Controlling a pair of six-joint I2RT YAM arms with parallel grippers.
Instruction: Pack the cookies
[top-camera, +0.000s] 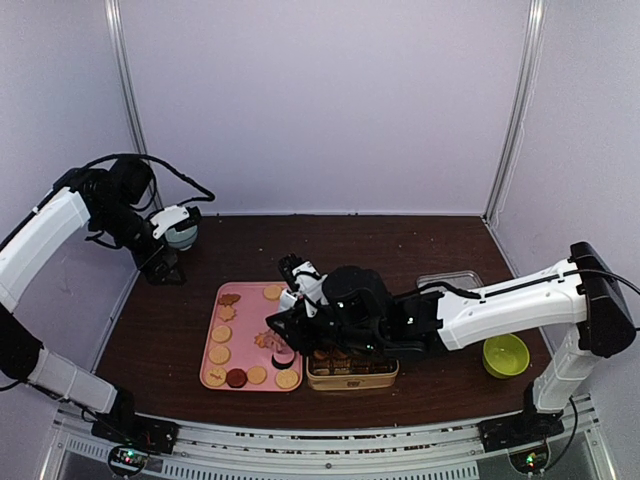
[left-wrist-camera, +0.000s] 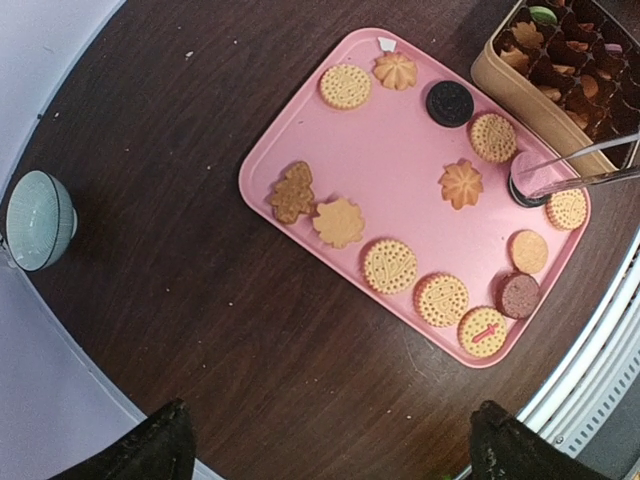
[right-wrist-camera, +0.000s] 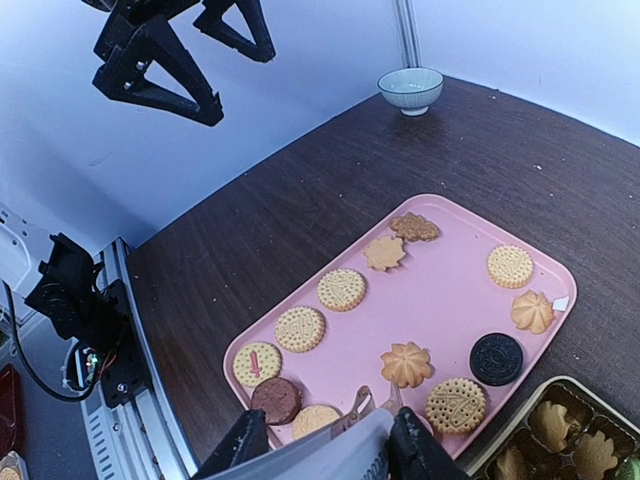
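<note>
A pink tray (left-wrist-camera: 360, 170) holds assorted round, star and flower-shaped cookies, a dark sandwich cookie (right-wrist-camera: 496, 358) among them. A tan box (top-camera: 350, 380) with brown compartments, partly filled with sweets, sits against the tray's right side. My right gripper (top-camera: 288, 322) is over the tray's right part with a utensil at its fingers, its end over a pink-topped cookie in the left wrist view; how tightly the fingers close is unclear. My left gripper (top-camera: 163, 268) hangs open and empty at the far left, above the bare table.
A pale bowl (right-wrist-camera: 410, 90) stands at the back left. A green bowl (top-camera: 506, 355) and a clear container (top-camera: 450, 282) are on the right. The table left of the tray is clear.
</note>
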